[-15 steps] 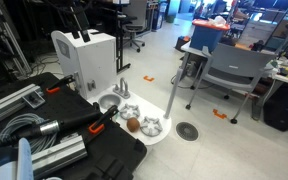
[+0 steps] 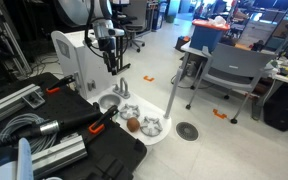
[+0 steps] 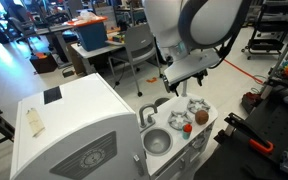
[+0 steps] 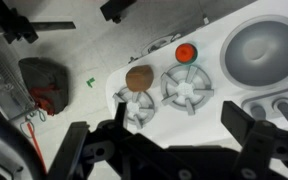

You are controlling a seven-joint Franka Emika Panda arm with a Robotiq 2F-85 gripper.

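A brown round object (image 4: 139, 78) rests at one burner (image 4: 136, 107) of a white toy stove top (image 3: 214, 107). Beside the other burner (image 4: 187, 90) is a small red-orange object (image 4: 186, 53), also visible as a red thing (image 3: 187, 129) in exterior view 2. The grey sink bowl (image 4: 262, 54) lies to the right of the burners in the wrist view. My gripper is open above the counter, its two dark fingers wide apart with nothing between them. In exterior view 1 the arm (image 2: 101, 22) reaches in from the upper left, over the sink end.
A tall white cabinet panel (image 3: 76, 140) stands at the sink end, with a faucet (image 2: 123, 88) beside the bowl. Along the near side runs a black table (image 2: 114, 155) with orange-handled clamps (image 3: 259, 144). A grey chair (image 2: 232, 70) stands farther off; open floor lies beyond the stove.
My arm has come lower and to the right in exterior view 1, from above the white cabinet toward the sink and burners. The objects on the stove have not moved.
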